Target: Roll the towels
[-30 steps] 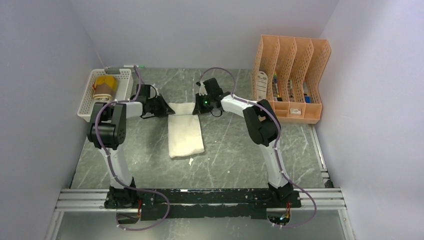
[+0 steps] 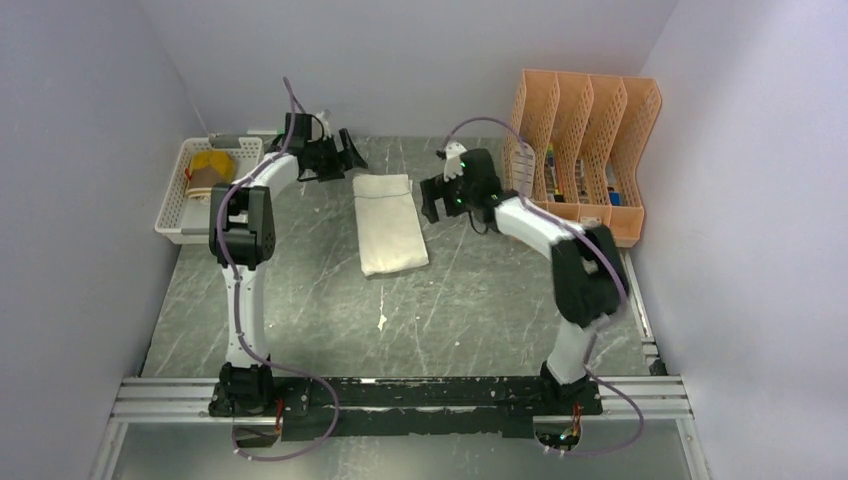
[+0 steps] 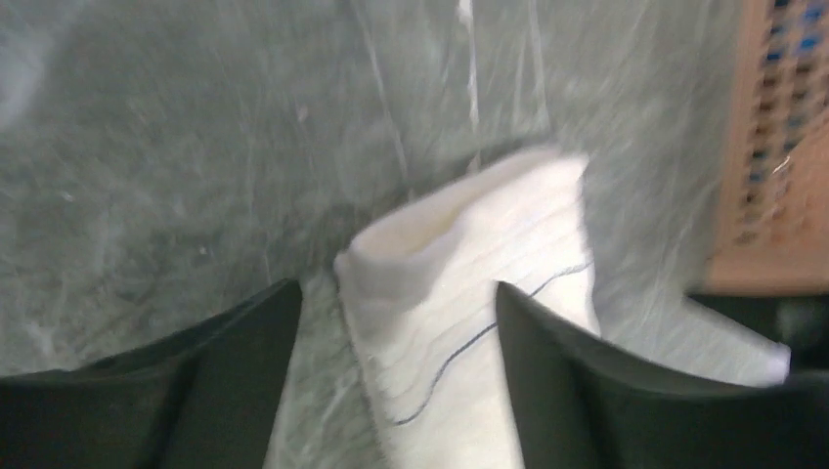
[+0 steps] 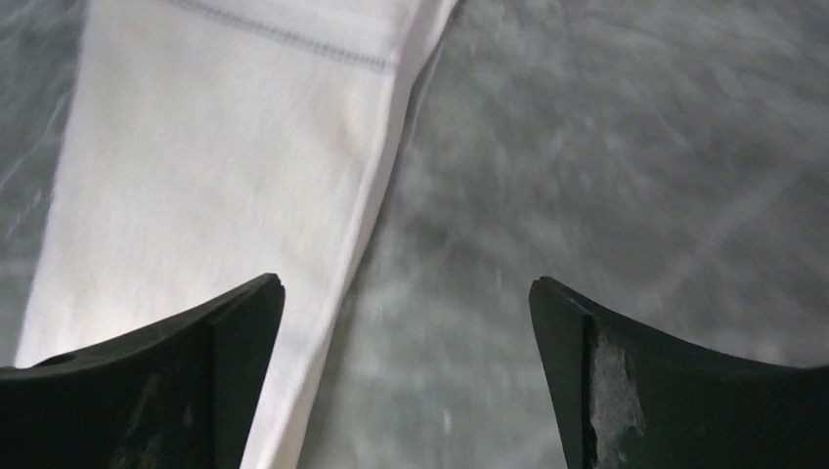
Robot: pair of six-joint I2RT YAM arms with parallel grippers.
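Note:
A cream towel (image 2: 390, 232), folded into a long strip with a dark stripe near its far end, lies flat in the middle of the table. My left gripper (image 2: 355, 152) is open just off the towel's far left corner; in the left wrist view the raised, creased end of the towel (image 3: 459, 230) shows beyond its spread fingers. Right of the towel, my right gripper (image 2: 427, 200) stands open, clear of the cloth in the top view. The right wrist view has the towel's long edge (image 4: 367, 195) running past its fingers, with nothing gripped.
A white basket (image 2: 172, 215) with yellow and brown folded cloths stands at the back left. An orange divided organizer (image 2: 590, 227) fills the back right, close behind the right arm. The table's front half is free apart from a small white mark.
The towel moved away from the front and rightward while both grippers held its far edge. Now both fingers are open; the left gripper has shifted up and right, the right one rightward off the towel.

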